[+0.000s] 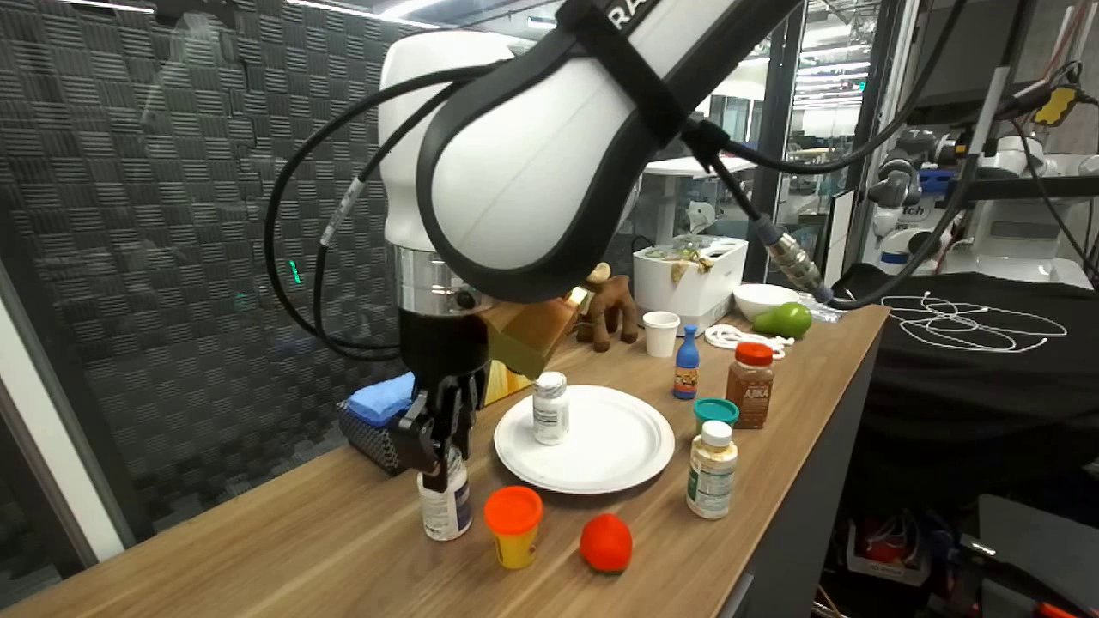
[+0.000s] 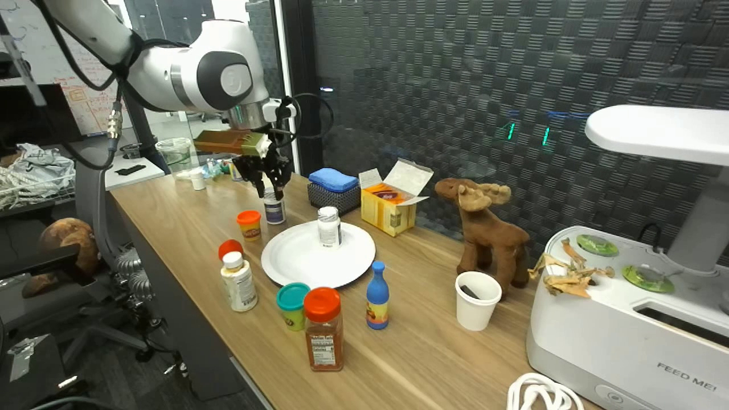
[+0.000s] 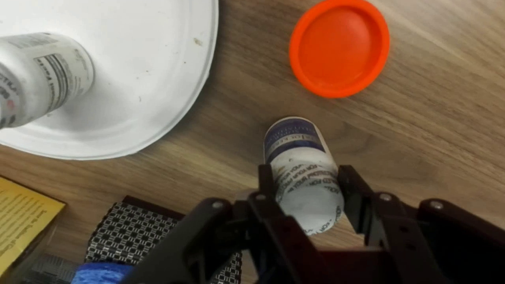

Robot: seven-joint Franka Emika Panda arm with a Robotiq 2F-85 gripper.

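A white bottle with a dark blue label (image 1: 446, 511) stands upright on the wooden table beside the plate. Pointing down, my gripper straddles the bottle's top, one finger on each side. In the wrist view the fingers (image 3: 348, 182) lie very close to the bottle (image 3: 303, 163); whether both touch it cannot be told. A second white bottle (image 2: 329, 228) stands on the white plate (image 2: 290, 256). Near the held-over bottle is a yellow tub with an orange lid (image 3: 339, 47).
Behind the gripper sits a dark woven basket with blue cloth (image 2: 332, 188), near an open yellow box (image 2: 389, 207). A red object (image 1: 605, 542) and a white-capped bottle (image 1: 712, 474) lie towards the table's front edge. The table's near left in exterior view 1 is clear.
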